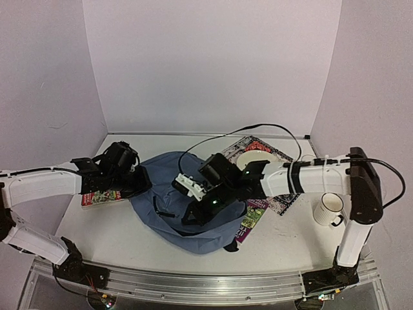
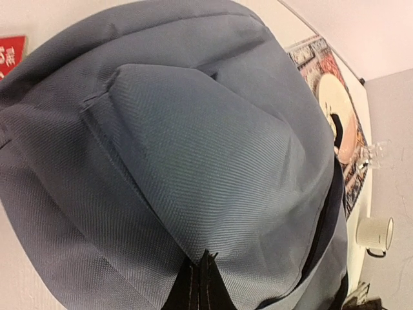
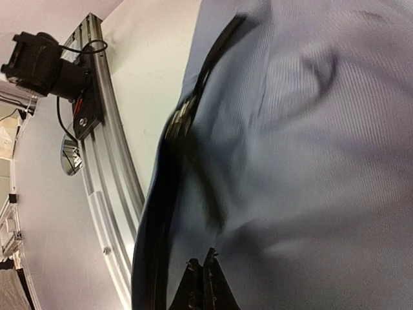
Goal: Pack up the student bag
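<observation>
A blue-grey fabric bag [image 1: 184, 239] lies slack and crumpled mid-table. My left gripper is shut at the bag's left side, and a fold of the cloth [image 2: 206, 168] runs down to its fingertips. Over the bag's front opening, my right gripper is shut, with nothing showing between its fingers. A dark strap [image 3: 201, 184] hangs blurred just beyond those fingertips, along the dark-lined edge of the opening. In the top view a black strap [image 1: 161, 212] lies on the bag, left of the right gripper. The bag's inside is mostly hidden.
A red book [image 1: 97, 199] lies under the left arm; a green-and-purple book [image 1: 253, 218] is partly under the bag. Behind the right arm, a cream oval [image 1: 253, 157] rests on a patterned sheet [image 1: 282, 203]. A white mug [image 1: 328, 208] stands far right. The front right is clear.
</observation>
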